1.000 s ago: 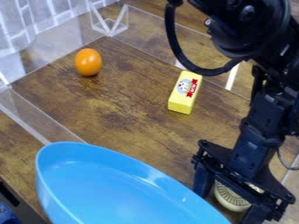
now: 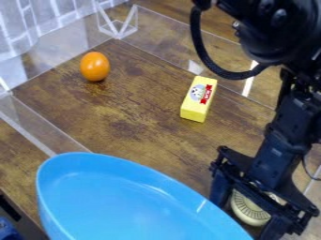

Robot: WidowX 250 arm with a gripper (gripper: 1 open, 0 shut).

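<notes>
My black gripper [image 2: 257, 192] is low at the right, open, its fingers spread around a pale round object with a ribbed face [image 2: 250, 208], partly hidden by the gripper. A large blue tray [image 2: 126, 197] fills the lower left, close beside the gripper. A yellow box with a red label [image 2: 196, 105] lies on the wooden surface above the gripper. An orange ball [image 2: 94, 67] sits at the upper left.
The wooden surface [image 2: 126, 122] is clear in the middle. A transparent rail runs along the left and back. A dark blue item [image 2: 10, 230] shows at the bottom left corner.
</notes>
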